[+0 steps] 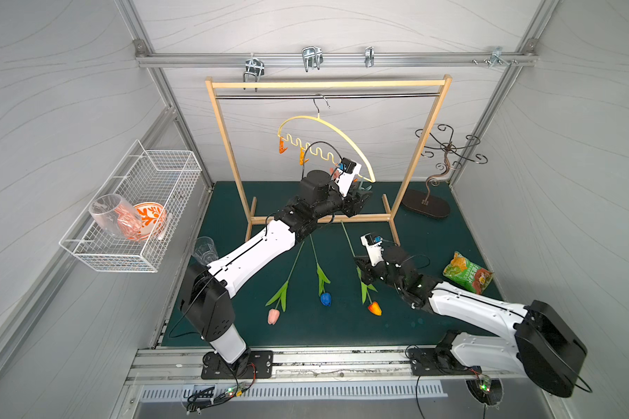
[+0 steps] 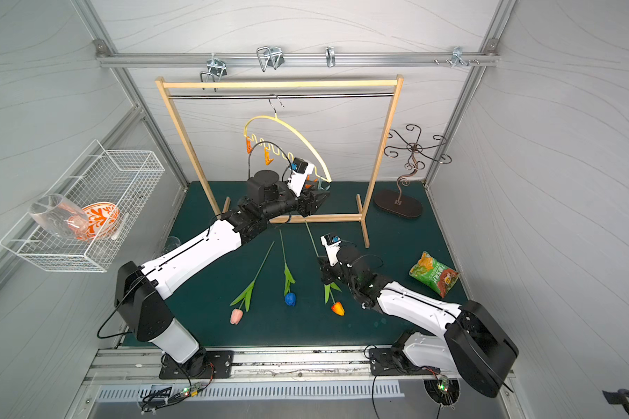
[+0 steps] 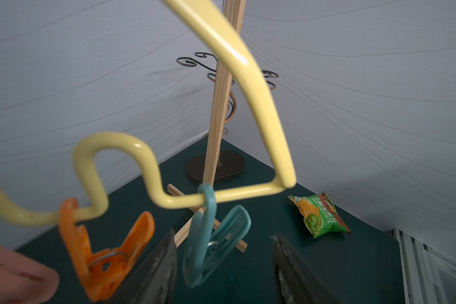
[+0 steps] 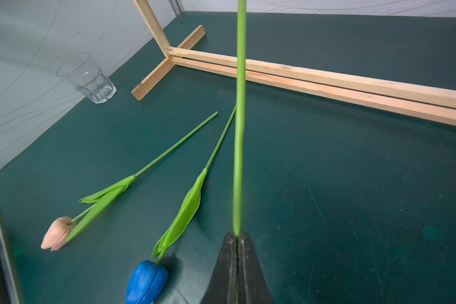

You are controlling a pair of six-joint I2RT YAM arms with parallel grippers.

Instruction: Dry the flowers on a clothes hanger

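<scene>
A yellow hanger hangs from the rack's rod with orange and teal clips. My left gripper is part open around the teal clip at the hanger's end, its fingers blurred; whether they touch it I cannot tell. My right gripper is shut on the stem of the orange tulip, which rises from between the fingers in the right wrist view. The pink tulip and blue tulip lie on the table to its left.
The wooden rack stands at the back. A glass is at the left, a metal stand at the back right, a snack bag at the right. A wire basket is on the left wall.
</scene>
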